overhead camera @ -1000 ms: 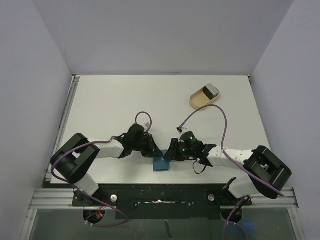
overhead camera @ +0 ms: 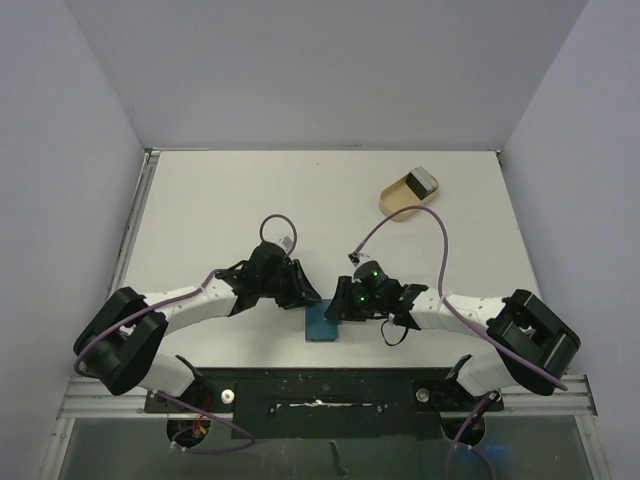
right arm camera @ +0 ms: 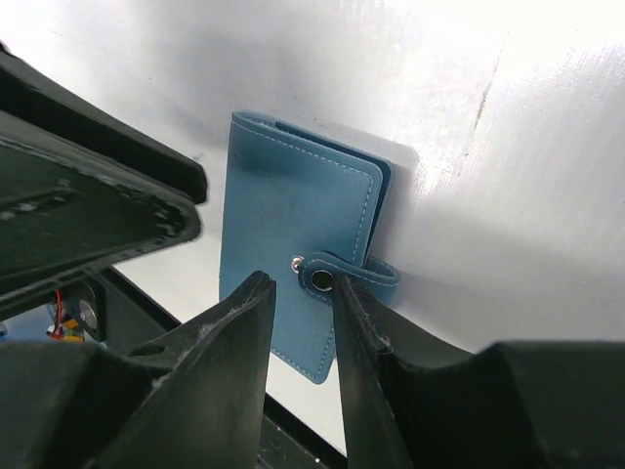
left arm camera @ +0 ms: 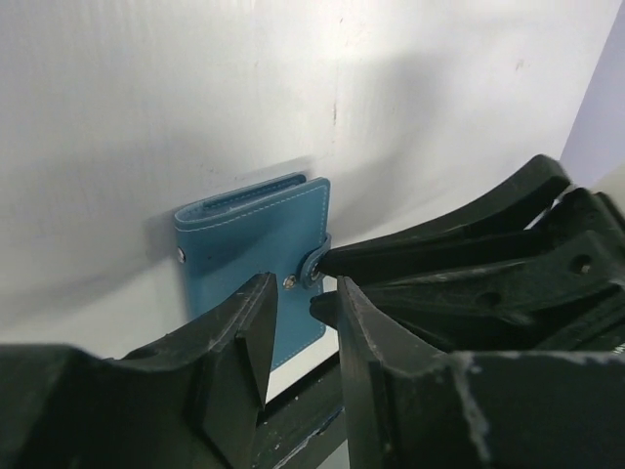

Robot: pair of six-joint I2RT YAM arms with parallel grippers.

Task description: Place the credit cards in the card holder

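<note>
A blue stitched card holder [overhead camera: 321, 326] lies closed and flat near the table's front edge; its strap [right arm camera: 342, 271] with a snap stud shows in both wrist views. My left gripper is partly open over the holder, its fingers apart with nothing held. From the other side, my right gripper is partly open too, its fingertips close around the strap's end; whether they touch it I cannot tell. At the back right, a tan tray [overhead camera: 392, 205] holds dark and grey flat pieces [overhead camera: 422, 182], too small to identify surely as the credit cards.
The white table [overhead camera: 230, 200] is otherwise bare across its back and left. Both arms come in from the front corners, their grippers close together over the holder. Purple cables [overhead camera: 444, 250] loop above the arms.
The left arm has shifted left and its gripper has drawn slightly back from the holder. My right arm has moved very little; holder and tray look nearly unchanged.
</note>
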